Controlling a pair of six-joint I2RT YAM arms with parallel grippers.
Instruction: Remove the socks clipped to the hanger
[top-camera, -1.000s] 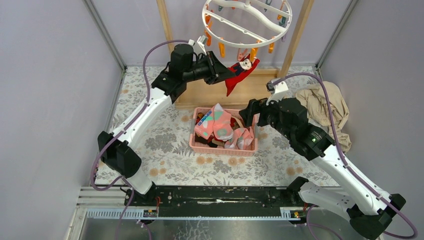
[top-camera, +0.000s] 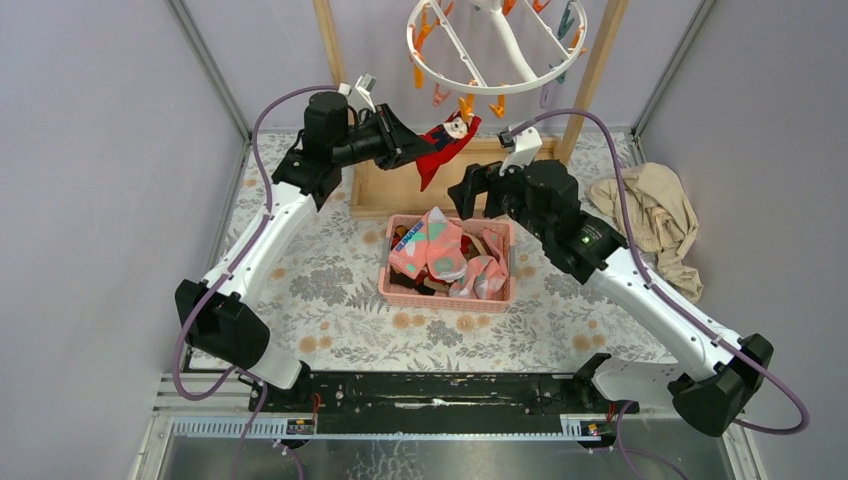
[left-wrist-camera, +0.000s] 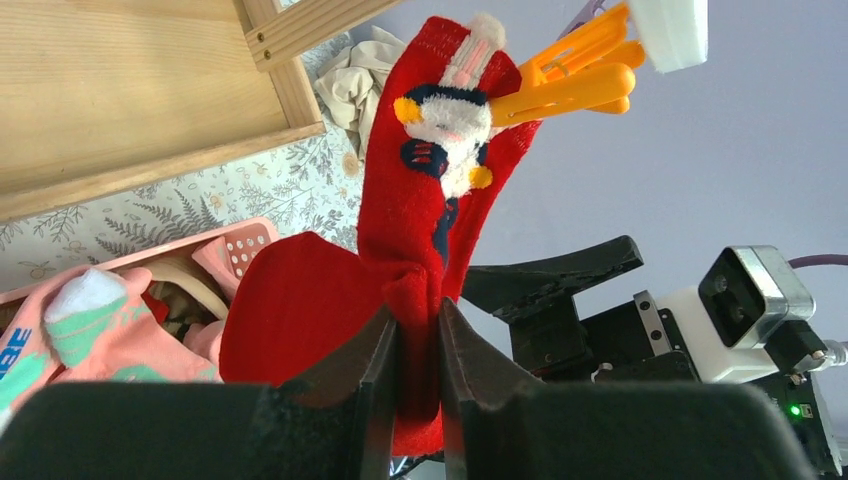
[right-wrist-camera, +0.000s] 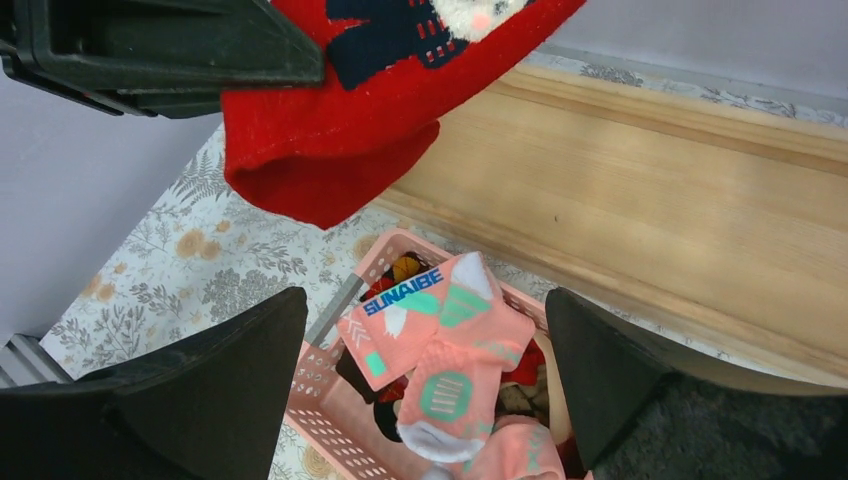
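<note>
A red sock (top-camera: 447, 148) with a knitted figure hangs under the white round hanger (top-camera: 445, 78), held at its top by an orange clip (left-wrist-camera: 560, 95). My left gripper is shut on the sock's lower part. In the left wrist view the sock is stretched up to the clip. My right gripper (top-camera: 474, 190) stands open just below and right of the sock, nothing between its fingers; in the right wrist view the sock is above its fingers.
A pink basket (top-camera: 447, 306) of socks sits below, before a wooden frame (top-camera: 390, 185). A beige cloth (top-camera: 645, 210) lies at the right, walls at both sides. The patterned table is clear at the front.
My left gripper has moved leftward, drawing the sock with it as the hanger and clips shifted. The right arm has moved left and up toward the sock.
</note>
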